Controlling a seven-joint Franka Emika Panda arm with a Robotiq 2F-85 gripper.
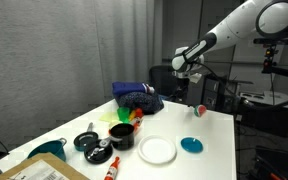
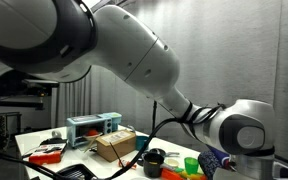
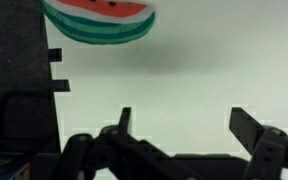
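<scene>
With its two fingers wide apart, my gripper is open in the wrist view, and only bare white table [image 3: 204, 80] shows between them. Ahead of the fingers, near the top left of that view, a watermelon-slice item [image 3: 102, 18] lies by the table's edge, cut off by the frame and apart from the gripper. In exterior view 1 the gripper [image 1: 181, 97] hangs above the table's far right end, with the watermelon item [image 1: 199, 110] beside it. The arm's large white links fill much of exterior view 2, where the fingertips are out of sight.
A white plate [image 1: 157, 150] and a blue disc [image 1: 191, 145] lie on the table. Dark pans [image 1: 99, 153], a black pot [image 1: 122, 136] and a red bottle [image 1: 112, 170] stand leftward. A dark blue bag [image 1: 136, 97] sits at the back. The table's edge [image 3: 60, 105] runs close by on the left.
</scene>
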